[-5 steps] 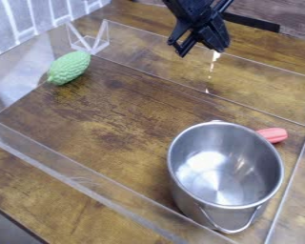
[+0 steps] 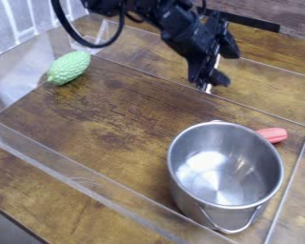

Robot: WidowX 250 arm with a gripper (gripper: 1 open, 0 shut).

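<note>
My black gripper [image 2: 209, 74] hangs at the top centre, low over the back of the clear-walled area, open, with a small pale piece visible at its tip. A steel pot [image 2: 224, 168] with a wire handle stands at the front right. A pink object [image 2: 271, 135] lies just behind the pot's right side, partly hidden by it. A green bumpy vegetable, like a bitter melon [image 2: 69, 68] lies at the back left.
Transparent low walls [image 2: 85, 176] border the wooden work surface [image 2: 104, 124]. The middle and left front of that surface are clear.
The gripper and arm have come down from the top edge toward the surface, with more of the arm now reaching in from the upper left. The pot and other objects look unmoved.
</note>
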